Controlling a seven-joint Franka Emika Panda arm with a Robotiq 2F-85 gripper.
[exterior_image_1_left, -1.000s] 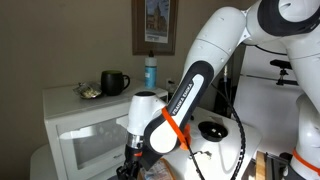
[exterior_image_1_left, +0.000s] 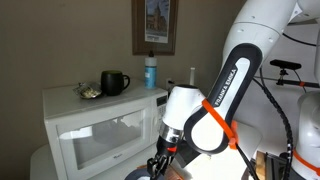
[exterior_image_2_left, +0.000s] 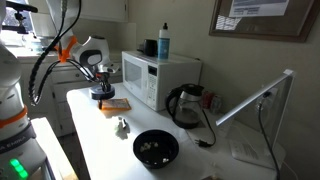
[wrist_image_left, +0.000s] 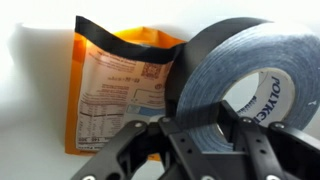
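A large roll of grey-blue tape (wrist_image_left: 215, 75) with "POLYKEN" printed inside its core fills the right of the wrist view. My gripper is shut on one side of the roll's ring. Beyond it lies an orange, printed pouch (wrist_image_left: 120, 95) with a black band, partly covered by the roll and the fingers. In exterior view 2 the dark roll (exterior_image_2_left: 103, 93) hangs below the arm, beside the orange pouch (exterior_image_2_left: 118, 104) on the white table. Only the roll's edge (exterior_image_1_left: 137, 174) shows at the bottom of exterior view 1.
A white microwave (exterior_image_2_left: 175, 80) stands along the wall, with a blue bottle (exterior_image_2_left: 163, 42) on top. A black bowl (exterior_image_2_left: 156, 149), a small pale item (exterior_image_2_left: 122, 126) and a glass kettle (exterior_image_2_left: 187, 105) are on the table. Its front left is clear.
In exterior view 1 the arm has moved to the right and looks larger, now covering the black bowl. The roll's edge has come into view at the bottom.
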